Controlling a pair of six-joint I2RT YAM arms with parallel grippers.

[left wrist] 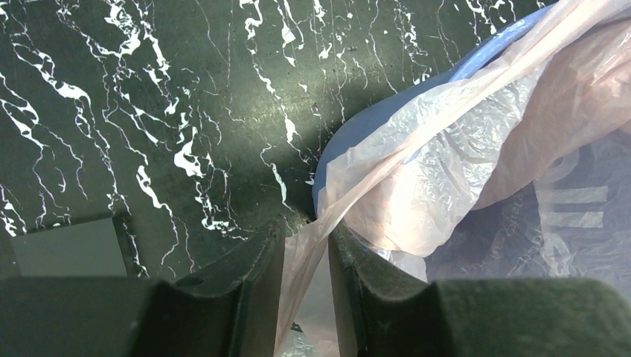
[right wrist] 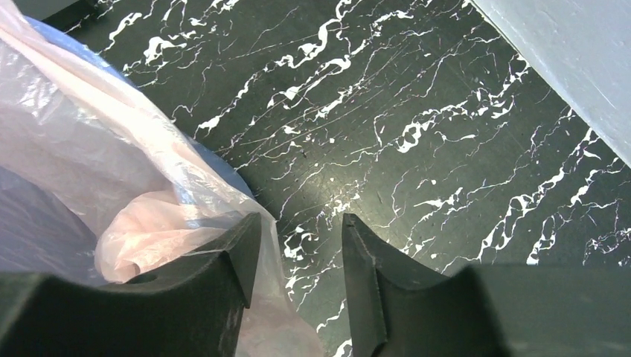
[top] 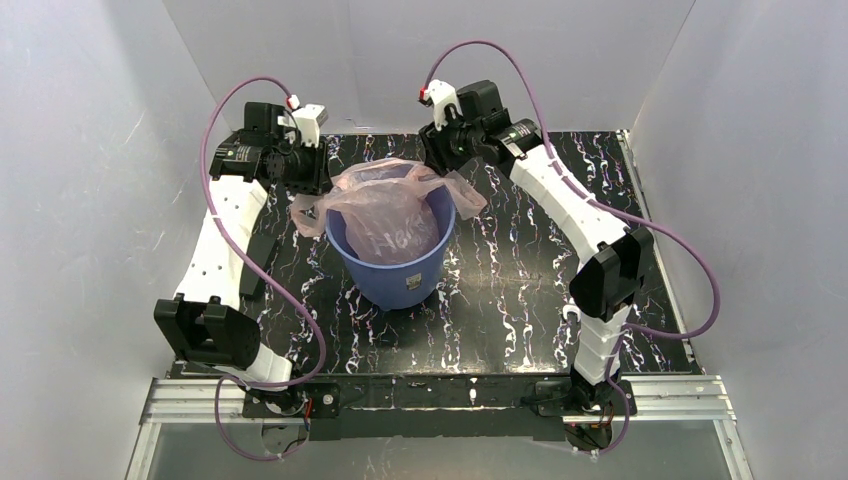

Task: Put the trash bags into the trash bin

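A translucent pink trash bag (top: 390,225) lines the blue trash bin (top: 395,285), its upper edge draped over the rim and hanging outside on both sides. At the bin's left edge is my left gripper (top: 315,180); in the left wrist view its fingers are part open, with a twisted strand of bag (left wrist: 335,212) running between and over them. My right gripper (top: 435,150) is over the bin's right rim; in the right wrist view its fingers stand apart, with the bag (right wrist: 149,141) beside the left finger and bare table visible between the tips.
Dark marbled table (top: 500,310) is clear in front and to the right of the bin. A dark flat block (left wrist: 71,249) lies to the left. Pale walls (top: 740,180) enclose the sides and back.
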